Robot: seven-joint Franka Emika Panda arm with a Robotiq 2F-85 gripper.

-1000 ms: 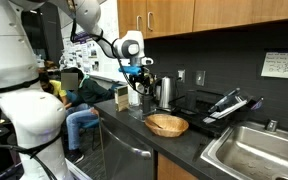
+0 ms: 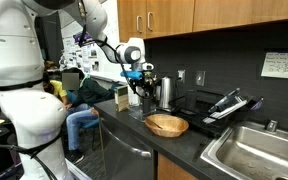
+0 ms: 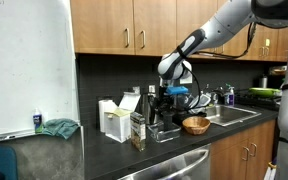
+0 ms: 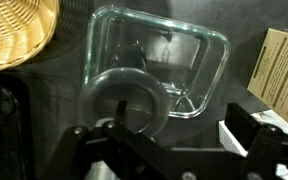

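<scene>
Below my gripper, which stands open, a clear rectangular glass container point(image 4: 199, 72) rests on the dark counter in the wrist view. A round, see-through dark dish or lid point(image 4: 124, 98) overlaps the container's near left corner; its rim lies near the left finger point(image 4: 102, 136). Whether that round piece touches the finger, I cannot tell. In the second exterior view the gripper point(image 3: 164, 101) hangs over the counter, to the left of the wicker basket point(image 3: 196, 125).
A cardboard box point(image 4: 281, 78) and a white box lie right of the container in the wrist view. Boxes point(image 3: 137, 130) stand on the counter's left part. A black dish rack point(image 2: 209, 108) and the sink point(image 2: 254, 150) are on the right. Cabinets point(image 2: 204, 18) hang overhead.
The wrist has shifted slightly lower and to the right in the first exterior view. The basket and counter items look unmoved.
</scene>
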